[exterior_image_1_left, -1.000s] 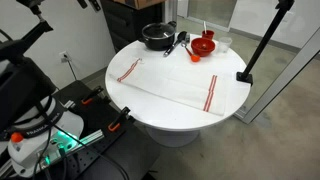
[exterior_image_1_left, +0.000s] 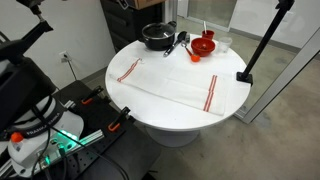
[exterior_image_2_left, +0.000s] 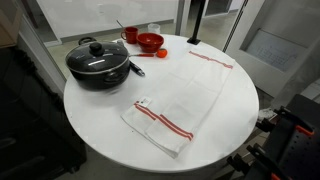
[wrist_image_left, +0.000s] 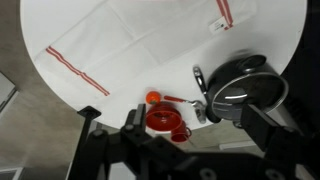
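Observation:
A white towel with red stripes (exterior_image_1_left: 172, 84) lies spread flat across the round white table (exterior_image_2_left: 90, 140). A black lidded pot (exterior_image_2_left: 98, 66) stands at the table's edge. Near it are a red bowl (exterior_image_1_left: 201, 47), a red mug (exterior_image_2_left: 130, 35) and a small orange-red fruit (exterior_image_1_left: 195, 58). Dark utensils (wrist_image_left: 206, 112) lie between pot and bowl. In the wrist view my gripper is open, its fingers wide apart and no object held between them. It is above the table, with the bowl and fruit visible through the gap.
A clear cup (exterior_image_1_left: 223, 43) stands beside the bowl. A black post (exterior_image_1_left: 262, 42) rises at the table's edge. Bare table surrounds the towel, mostly on its near side.
At the top edge of exterior view 1, the visible gripper parts now stand farther right than before. The towel, pot and other tabletop things have not moved.

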